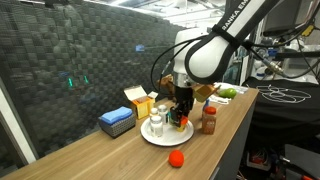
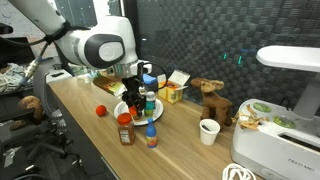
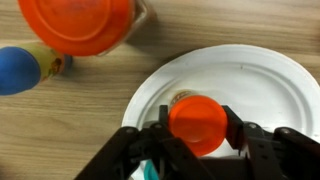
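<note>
My gripper is shut on a bottle with an orange cap (image 3: 198, 122); the dark fingers (image 3: 144, 150) close in from both sides of the cap. Below it lies a round white plate (image 3: 268, 72). In the first exterior view the orange-capped bottle (image 1: 183, 123) stands upright at the right part of the plate, partly covered by the hand. Whether its base touches the plate cannot be made out. White-looking jars (image 1: 156, 127) share the plate on its left side, and a teal bottle (image 2: 150, 104) shows by the hand in the second exterior view.
A red-lidded spice jar (image 2: 126, 130) and a blue-capped bottle (image 2: 151, 135) stand close beside the plate. A red tomato-like ball (image 1: 176, 158), a blue box (image 1: 117, 121) and a yellow carton (image 1: 140, 101) lie around. The table's left front is clear.
</note>
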